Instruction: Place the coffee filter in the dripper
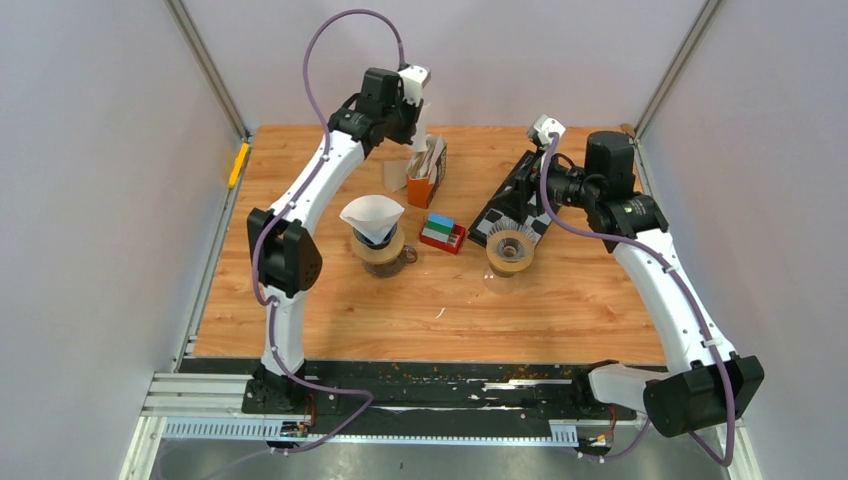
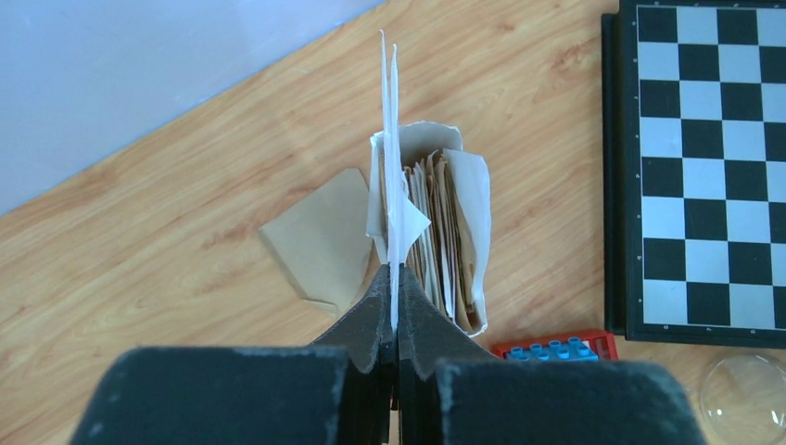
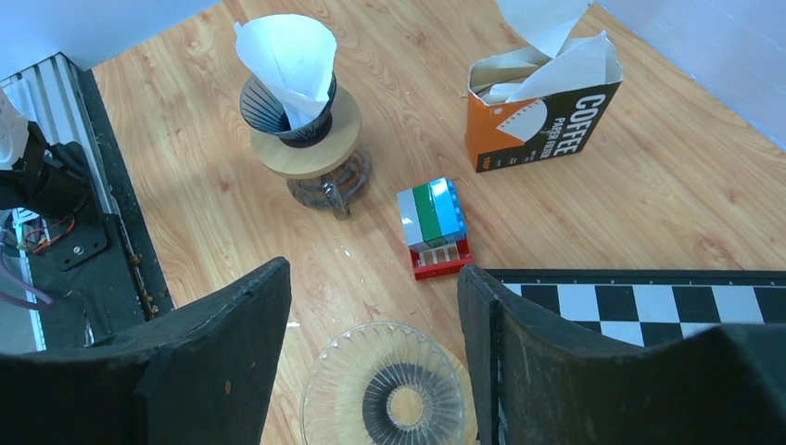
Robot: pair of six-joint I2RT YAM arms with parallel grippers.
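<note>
My left gripper is shut on a folded white coffee filter [image 2: 392, 195], seen edge-on as it stands up from between the fingertips. It hangs over the filter box [image 1: 427, 185], which holds several upright papers. My right gripper stands open, nothing between its fingers, above a clear ribbed dripper [image 3: 334, 408]. That dripper shows bare ribs, with no paper in it. The dark dripper [image 3: 269, 109] at the left, on a wood-collared glass carafe [image 3: 343, 181], has an opened white filter [image 3: 289, 60] in it.
Beside the box a brown paper filter [image 1: 395, 178] lies flat. A red tray [image 1: 447, 244] with toy bricks sits between the two drippers. A checkered board [image 1: 492, 212] lies behind the clear dripper. The front of the table is clear.
</note>
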